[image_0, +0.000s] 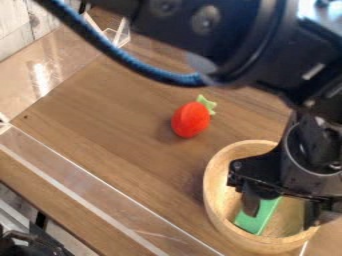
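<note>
A round wooden bowl (219, 184) stands at the lower right of the camera view, with a green block (257, 214) lying inside it. My dark gripper (273, 188) is over the bowl's right part, just above the block, its fingers open; whether they touch the block is unclear. A red tomato-like toy (190, 121) with a pale green top lies on the table, up and left of the bowl.
The wooden table (107, 130) is otherwise bare to the left of the bowl. A clear strip runs along its lower left edge. The arm and a blue cable cross the top of the view.
</note>
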